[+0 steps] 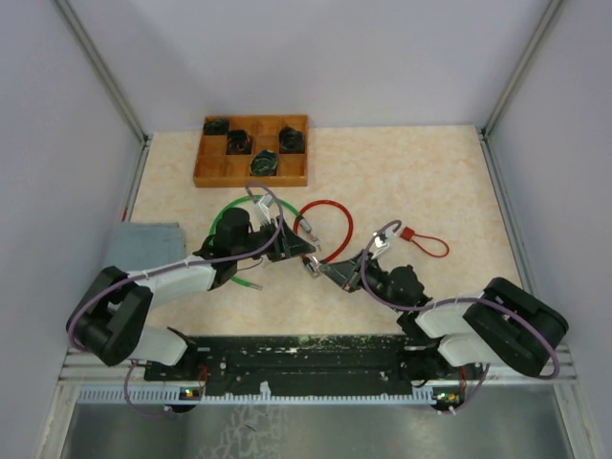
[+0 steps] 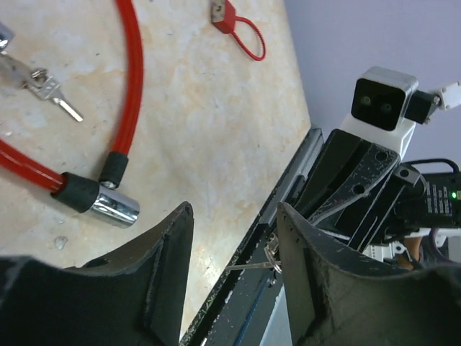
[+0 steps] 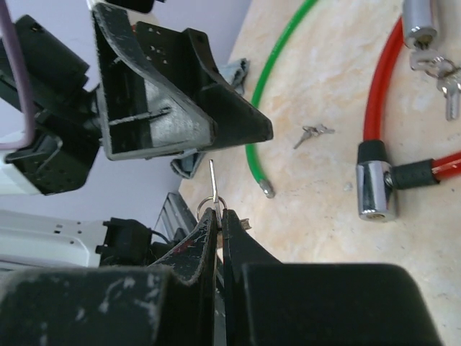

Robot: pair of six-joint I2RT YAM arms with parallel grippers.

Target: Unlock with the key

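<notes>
My right gripper is shut on a key [image 3: 214, 180] with a ring, its blade sticking up. My left gripper stands part open in front of it; in the left wrist view the key shows between and beyond its fingers. The red cable lock [image 3: 377, 187] lies on the table, its silver cylinder below both grippers. More keys [image 3: 452, 97] hang by the green cable lock's cylinder [image 3: 420, 21], and loose keys [image 3: 311, 133] lie beside its cable [image 3: 256, 162].
A wooden compartment box [image 1: 251, 179] stands at the back. A small red lock [image 1: 407, 233] lies at the right, a grey cloth [image 1: 148, 244] at the left. The back right of the table [image 1: 411, 172] is clear.
</notes>
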